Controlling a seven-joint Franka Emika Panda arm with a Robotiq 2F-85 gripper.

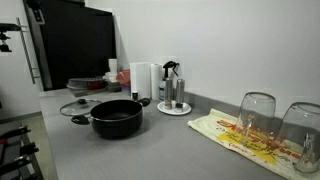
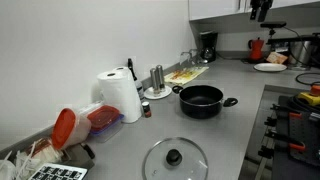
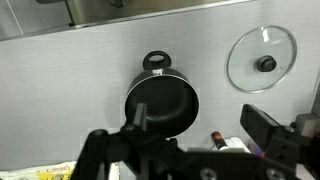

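A black two-handled pot stands uncovered on the grey counter, and its inside looks empty from above. Beside it lies a round glass lid with a black knob, apart from the pot. In the wrist view my gripper is open high over the counter, with its fingers spread and nothing held between them. Part of the gripper also shows at the top right of the second exterior view, well clear of pot and lid.
Paper towel rolls, a plate with shakers and a dish rack line the wall side. Upturned glass jars stand on a patterned towel. The counter in front of the pot is clear.
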